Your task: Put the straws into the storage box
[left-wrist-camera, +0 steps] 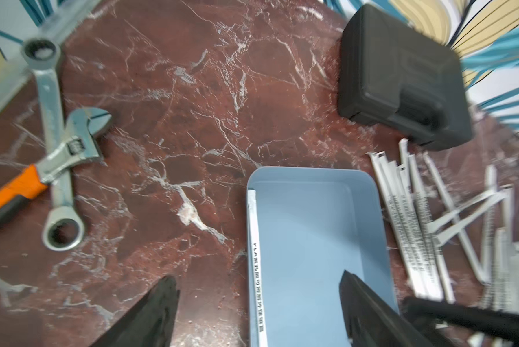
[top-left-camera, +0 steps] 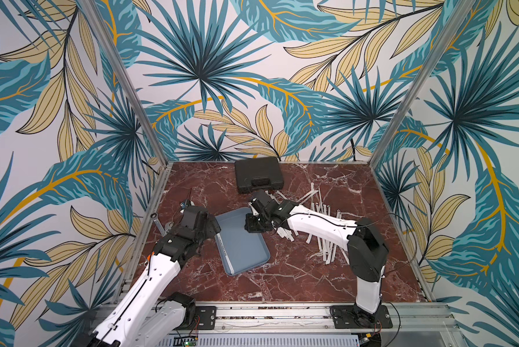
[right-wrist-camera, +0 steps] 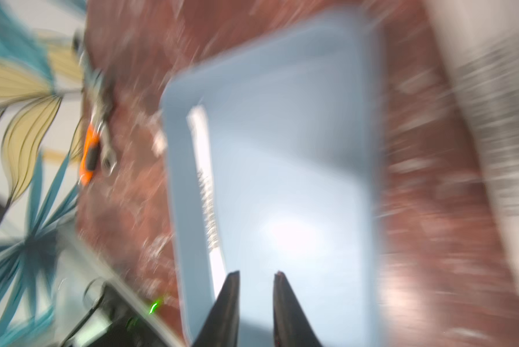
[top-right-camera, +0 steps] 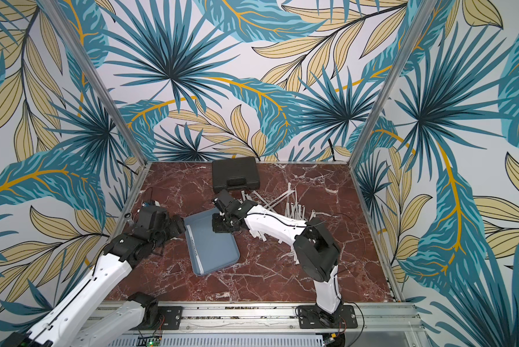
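Observation:
A light blue tray-like box [top-left-camera: 245, 251] lies at the table's middle with one white wrapped straw [left-wrist-camera: 256, 271] along its left side. A heap of straws [top-left-camera: 326, 245] lies to its right. My left gripper is open above the box's left edge, nothing between its fingers. My right gripper is over the box's right half, fingers part open with nothing seen between them; its view is blurred.
A black case [top-left-camera: 258, 173] stands at the back. A wrench [left-wrist-camera: 62, 222] and orange-handled adjustable wrench [left-wrist-camera: 16, 190] lie at the left edge. The front of the table is mostly clear.

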